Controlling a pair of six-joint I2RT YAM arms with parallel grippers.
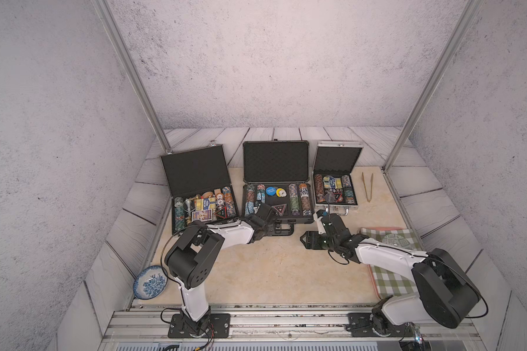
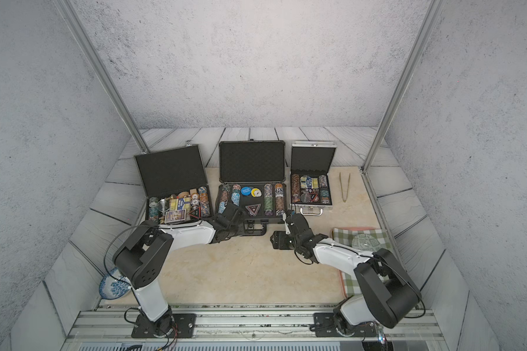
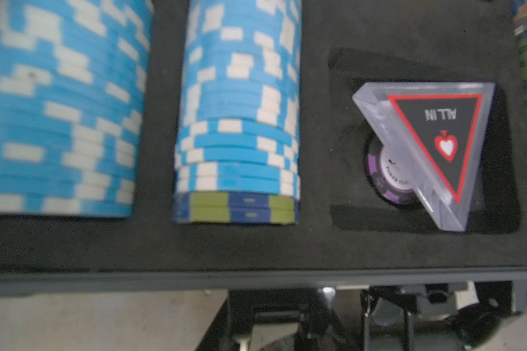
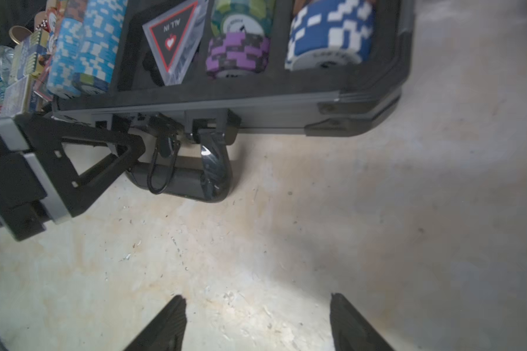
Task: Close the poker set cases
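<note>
Three poker set cases stand with their lids raised: a left case [image 1: 196, 169], a black middle case [image 1: 275, 161] and a small silver-edged right case [image 1: 338, 158]. Chips and cards fill them. My left gripper is at the front edge of the middle case, beside its black handle [image 4: 216, 172]. In the left wrist view its dark fingers [image 3: 212, 327] are apart, either side of a latch at the front wall. My right gripper hangs over bare table in front of the middle case, open and empty.
Wooden tongs [image 1: 367, 186] lie right of the small case. A checked cloth [image 1: 392, 280] with a clear item on it covers the right side. At the front left sits a blue-white bowl [image 1: 150, 282]. The front centre of the table is clear.
</note>
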